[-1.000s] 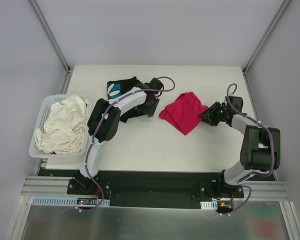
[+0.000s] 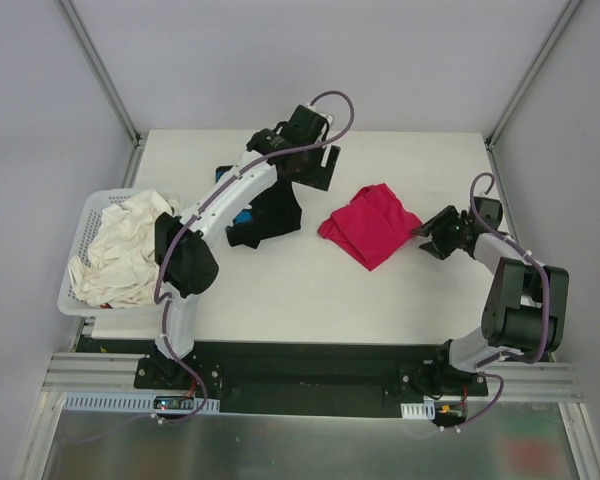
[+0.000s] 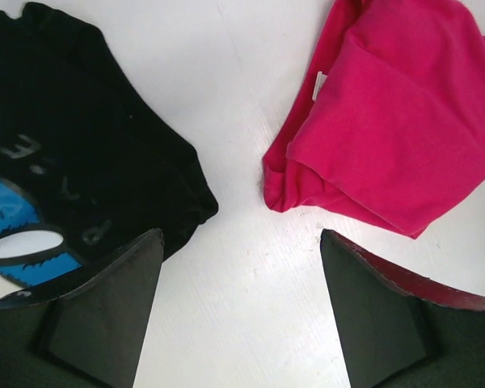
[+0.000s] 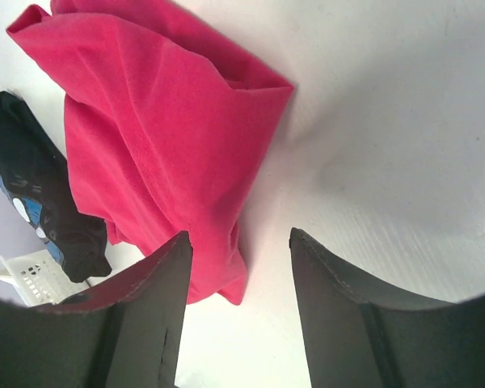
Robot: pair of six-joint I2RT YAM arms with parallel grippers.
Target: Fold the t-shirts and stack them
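A red T-shirt (image 2: 370,222) lies bunched and partly folded in the middle-right of the table; it fills much of the right wrist view (image 4: 162,137). A black T-shirt with a blue print (image 2: 265,220) lies to its left, partly hidden under my left arm in the top view, and shows clearly in the left wrist view (image 3: 81,145). My left gripper (image 2: 320,170) is raised above the table between the two shirts, open and empty. My right gripper (image 2: 430,235) hangs open just beside the red shirt's right corner, with nothing between its fingers.
A white basket (image 2: 80,240) of crumpled white cloth stands at the table's left end. The white table (image 2: 310,300) is clear along the front and at the back right.
My left arm has lifted and moved up toward the back of the table. My right gripper has shifted slightly right, away from the red shirt. The black shirt has shifted and lies differently.
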